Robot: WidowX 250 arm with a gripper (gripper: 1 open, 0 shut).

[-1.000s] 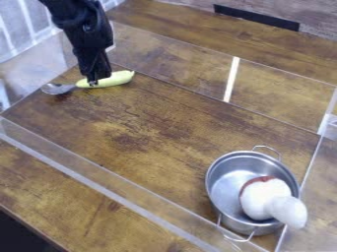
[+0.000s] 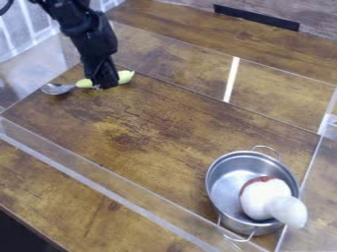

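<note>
My black gripper (image 2: 95,75) reaches down from the top left, its tip over a pale yellow-green elongated item (image 2: 120,78) lying on the wooden table (image 2: 158,148). It looks shut; whether anything is between its fingers is hard to tell at this size. A metal spoon-like piece (image 2: 57,90) lies just left of the item.
A steel pot (image 2: 228,186) at the lower right holds a white object (image 2: 277,207) with some red. Clear panels border the work area, and a white strip (image 2: 232,79) lies on the right. The middle of the table is clear.
Compared with a second ago, my gripper sits slightly lower over the yellow-green item. The pot and its contents are unchanged.
</note>
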